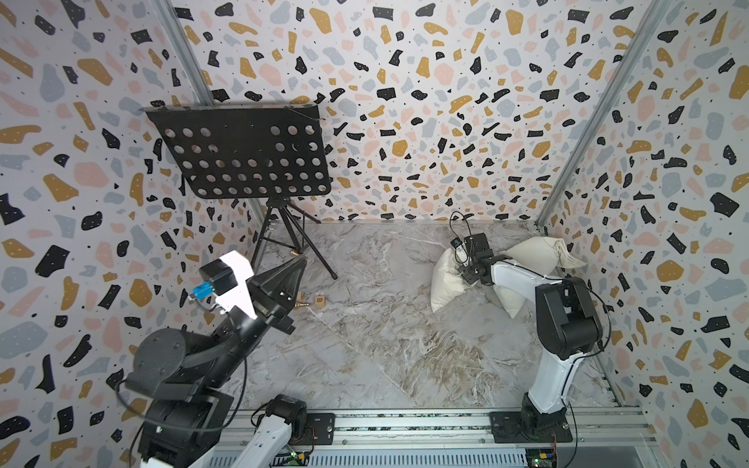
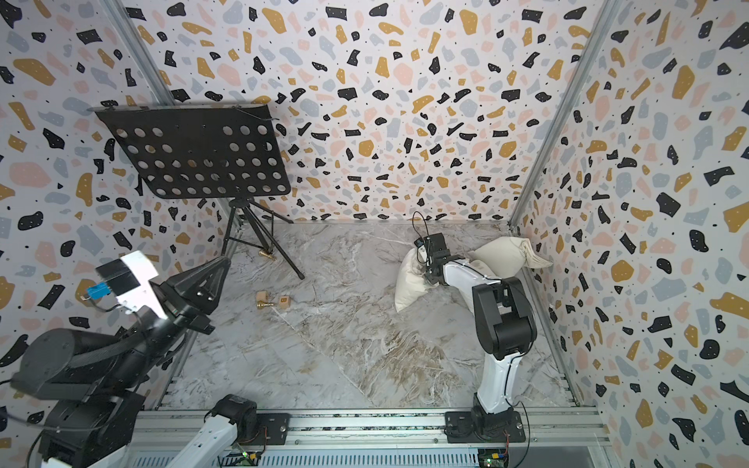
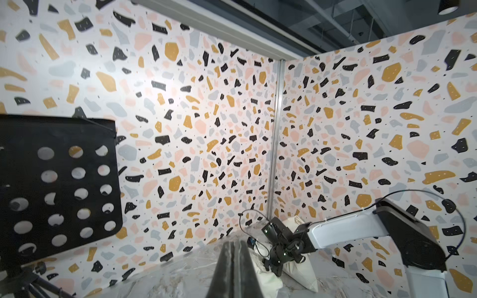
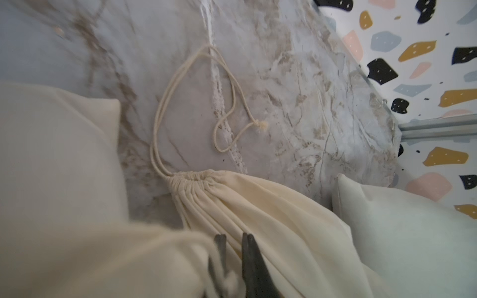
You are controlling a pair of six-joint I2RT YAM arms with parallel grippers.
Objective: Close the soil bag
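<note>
A cream cloth soil bag point(image 4: 278, 213) fills the lower middle of the right wrist view, its neck gathered in tight pleats. From that neck a looped drawstring point(image 4: 158, 124) runs across the marble floor and ends in a knot. My right gripper is over the cloth below the neck, its fingertips a little apart. A blurred cord crosses the near finger; whether it lies between the fingers is unclear. In the top left view the right arm hides most of the bag. My left gripper point(image 1: 298, 269) hangs high at the left, shut and empty.
Pale pillow-like bags flank the soil bag, one at left point(image 4: 59, 149) and one at right point(image 4: 412, 223). A black perforated stand point(image 1: 245, 152) on a tripod occupies the back left. Small wooden pieces point(image 2: 283, 301) lie on the left floor. The middle floor is clear.
</note>
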